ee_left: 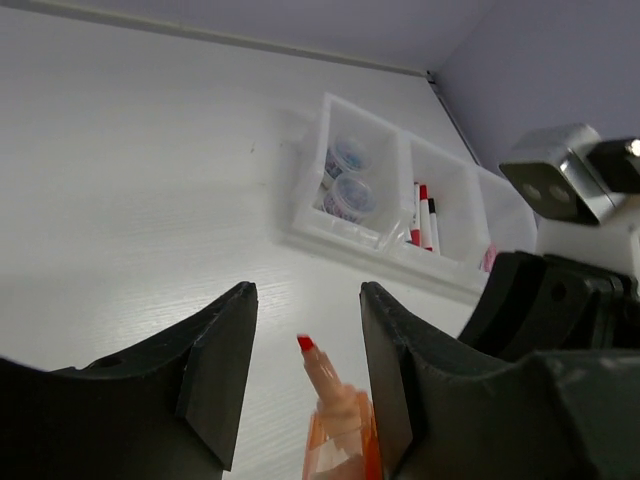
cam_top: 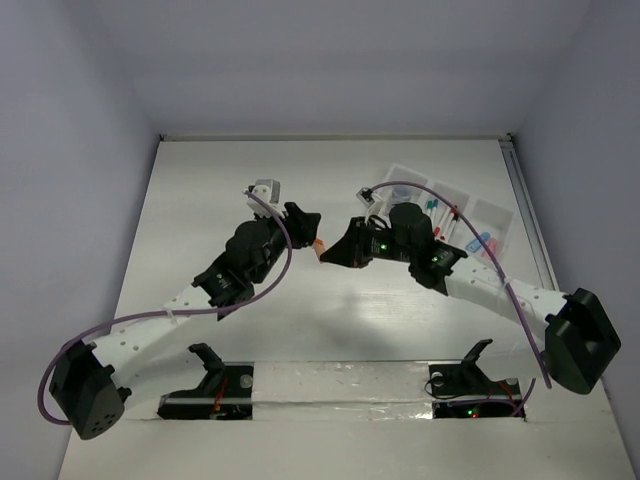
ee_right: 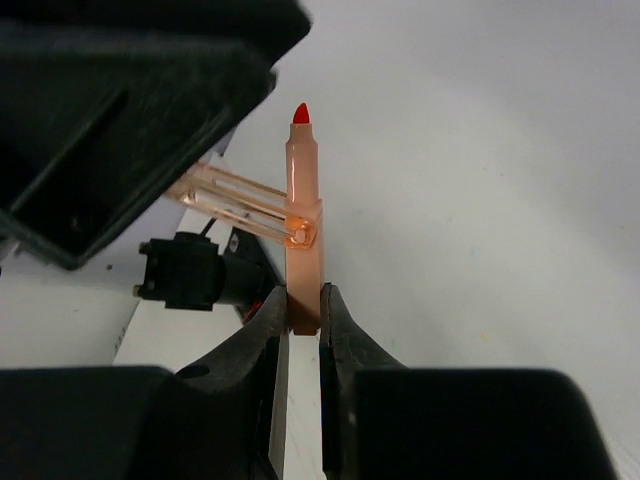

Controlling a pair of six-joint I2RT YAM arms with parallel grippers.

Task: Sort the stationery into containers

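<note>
An orange red-tipped marker [ee_right: 302,170], with an orange plastic piece [ee_left: 340,440] around or beside it, is held roughly level, its tip toward the back, by my right gripper, shut on it, in the centre of the workspace. My left gripper stands open close around it, its fingers on either side of the marker in the left wrist view. In the top view both grippers meet near the orange marker [cam_top: 318,250].
A white divided container [ee_left: 440,200] at the back right holds clear cups [ee_left: 348,197], pens and pink and blue items. The table [cam_top: 220,170] is otherwise clear.
</note>
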